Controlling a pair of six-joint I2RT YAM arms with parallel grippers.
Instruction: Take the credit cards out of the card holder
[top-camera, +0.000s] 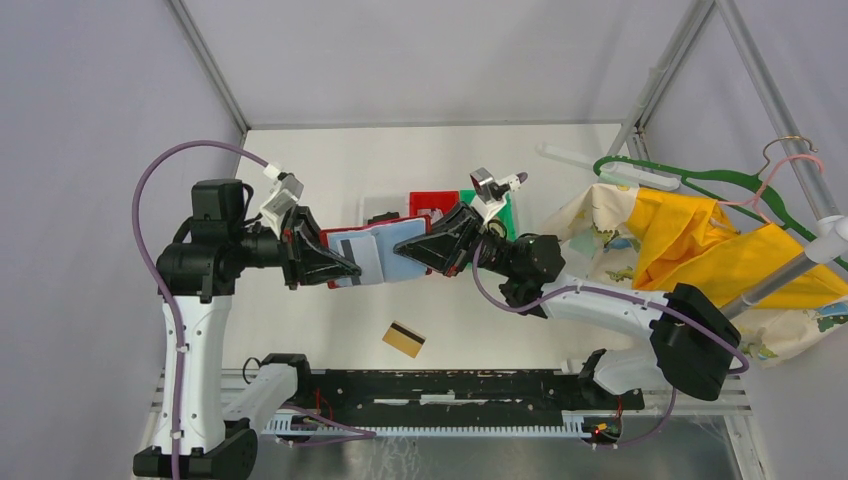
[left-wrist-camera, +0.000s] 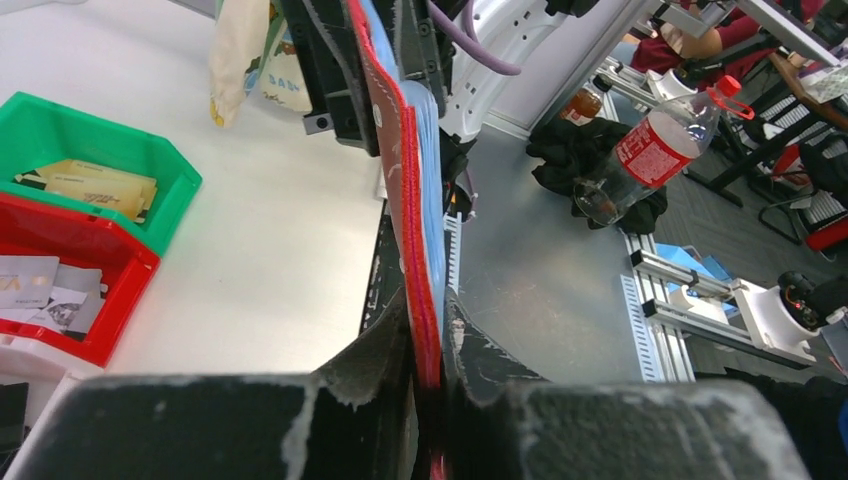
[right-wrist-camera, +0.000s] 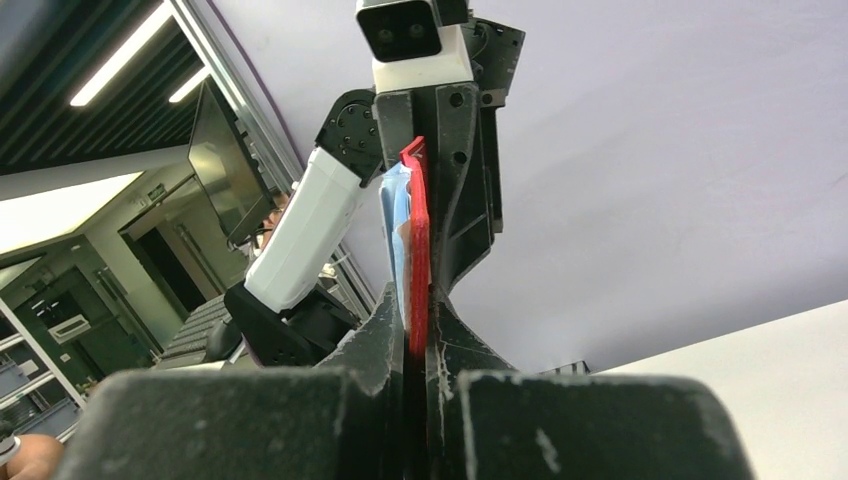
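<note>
A card holder, red outside with a pale blue inside (top-camera: 381, 255), hangs in the air between both grippers. A dark strip shows on its left half, perhaps from a card inside. My left gripper (top-camera: 357, 270) has its fingers close on either side of the holder's left part; in the left wrist view the red edge (left-wrist-camera: 421, 250) runs down between them. My right gripper (top-camera: 402, 250) is shut on the holder's right end, its red edge (right-wrist-camera: 419, 250) upright between the fingers in the right wrist view. A gold card (top-camera: 404, 338) with a dark stripe lies flat on the table below.
Behind the holder stand a red bin (left-wrist-camera: 115, 255) and a green bin (left-wrist-camera: 165, 180), both with card-like pieces inside. Yellow cloth (top-camera: 700, 250) and a green hanger (top-camera: 735, 179) occupy the right side. The table around the gold card is clear.
</note>
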